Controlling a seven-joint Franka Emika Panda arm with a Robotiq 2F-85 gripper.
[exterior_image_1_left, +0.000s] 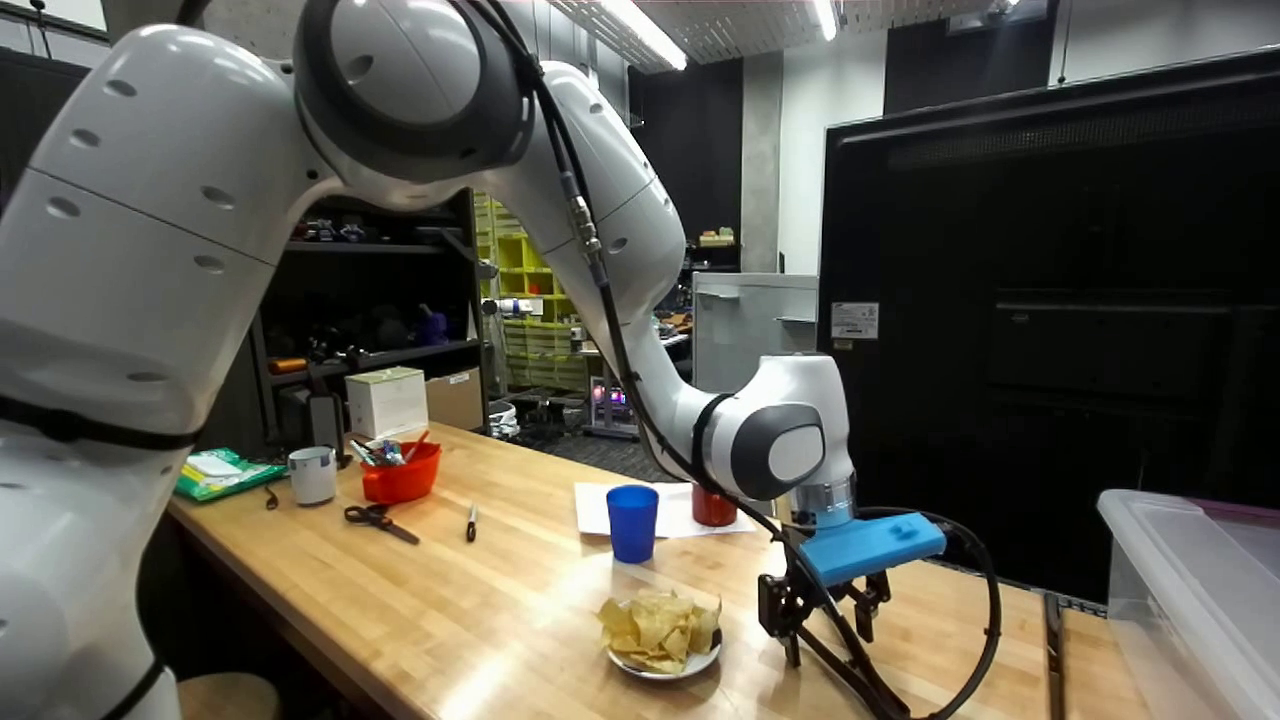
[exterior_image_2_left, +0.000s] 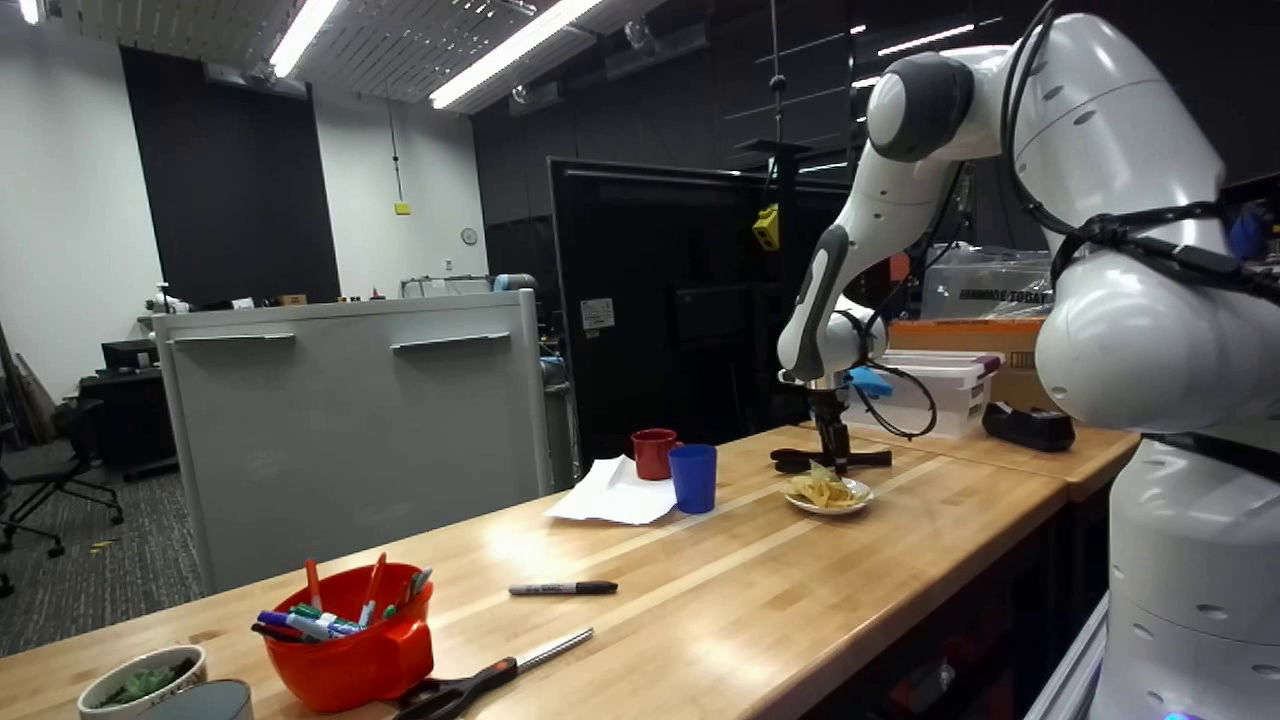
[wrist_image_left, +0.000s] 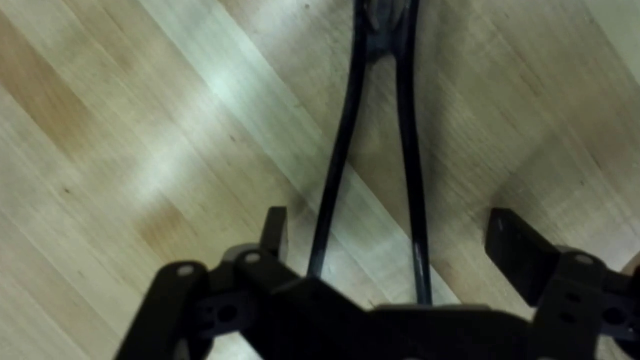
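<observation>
A black tool with two long handles (wrist_image_left: 407, 120), like pliers or tongs, lies on the wooden table in the wrist view. Its joint is near the top edge, and the lower handle ends are hidden behind my gripper's body. My gripper stands open, one finger on each side of the handles with clear gaps to both. In exterior view 1 the gripper (exterior_image_1_left: 828, 642) points down, low over the table, right of the plate of chips. Exterior view 2 has the gripper (exterior_image_2_left: 831, 444) just behind that plate.
The plate of chips (exterior_image_1_left: 660, 636) is close beside the gripper. A blue cup (exterior_image_1_left: 632, 523) and a red mug (exterior_image_1_left: 714, 505) stand farther back by white paper. Scissors (exterior_image_1_left: 380, 521), a marker (exterior_image_1_left: 471, 523) and a red pen container (exterior_image_1_left: 402, 473) are far left. A clear bin (exterior_image_1_left: 1182, 600) stands right.
</observation>
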